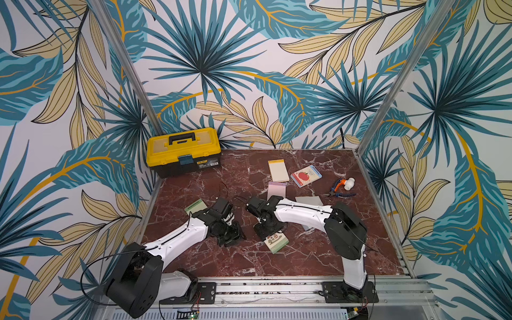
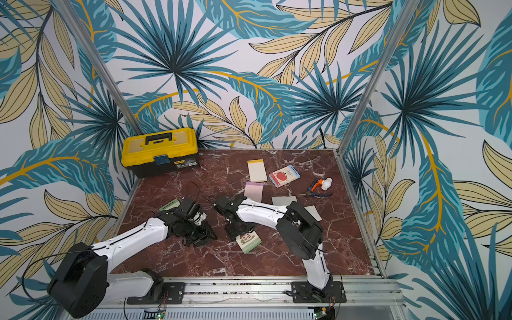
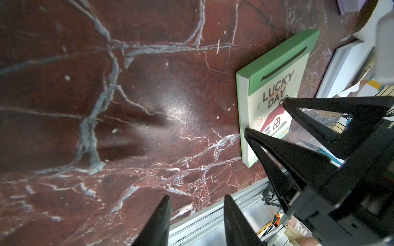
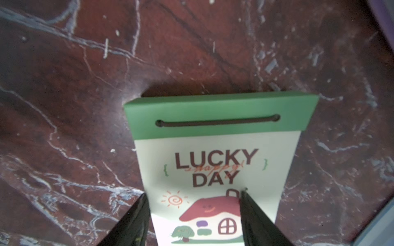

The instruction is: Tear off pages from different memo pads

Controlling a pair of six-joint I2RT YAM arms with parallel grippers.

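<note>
A memo pad (image 4: 221, 164) with a green binding strip and "LUCKY DAY" on its cream cover lies flat on the table. My right gripper stands open over the pad's cover, nothing between its fingers; whether the tips touch is unclear. In the left wrist view the same pad (image 3: 266, 69) is at the right, under the right gripper's fingers (image 3: 295, 160). My left gripper is open and empty above bare table, to the left of the pad. Other pads lie farther back: a cream one (image 1: 278, 171), an apple one (image 1: 306, 176) and a pinkish one (image 1: 276, 190).
A green sheet or pad (image 1: 195, 207) lies beyond the left arm. Pale sheets (image 1: 309, 201) lie partly behind the right arm. Pliers (image 1: 341, 193) and an orange-white item (image 1: 341, 185) are at the right; a yellow toolbox (image 1: 183, 144) is back left. The front left table is clear.
</note>
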